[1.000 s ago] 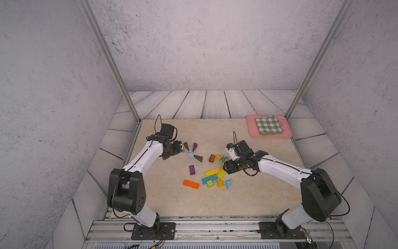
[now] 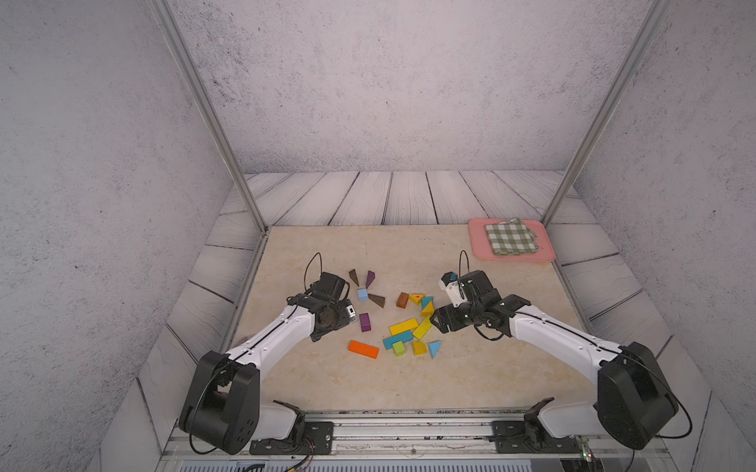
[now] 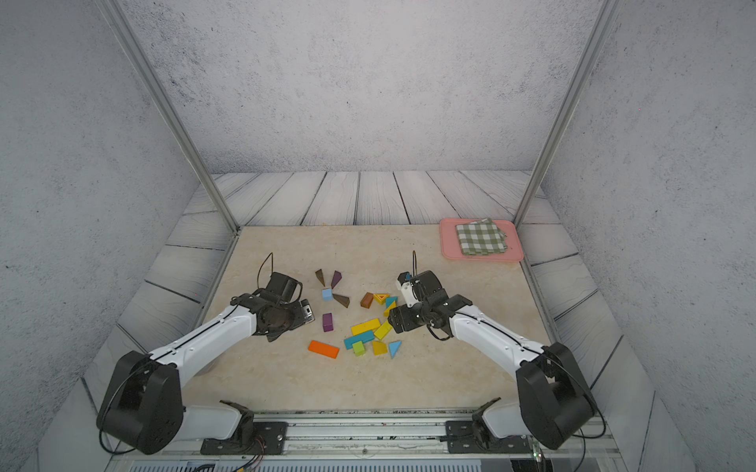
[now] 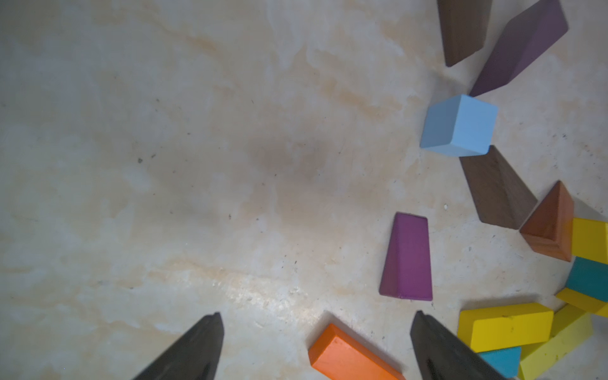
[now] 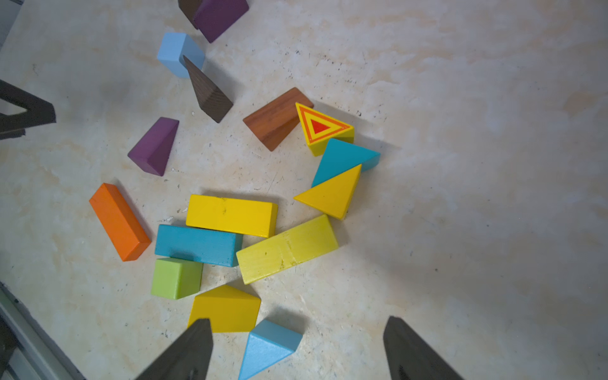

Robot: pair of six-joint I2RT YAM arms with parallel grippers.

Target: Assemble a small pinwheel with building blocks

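Observation:
A light blue cube [image 4: 462, 123] sits on the table with three wedges around its far and right sides: a dark brown wedge [image 4: 464, 28], a purple wedge [image 4: 520, 45] and another brown wedge [image 4: 496, 188]. Nearer the front, a second purple wedge [image 4: 408, 256] lies apart from them. My left gripper is open above the table, left of this loose purple wedge in the top views, nothing between its fingers. Over on the right, my right gripper hangs with its fingers apart, holding nothing. A reddish-brown wedge [image 5: 276, 118] lies between the other brown wedge and a striped yellow triangle [image 5: 319, 128].
Yellow, teal and green blocks crowd the middle, among them a yellow bar [image 5: 233, 214]. An orange bar [image 2: 363, 349] lies in front of the loose purple wedge. A pink tray [image 2: 478, 247] with a checked cloth stands back right. Table at far left is clear.
My left gripper has come toward the front, nearer to the loose purple wedge. The right gripper has drawn back slightly to the right. The blocks have not visibly moved.

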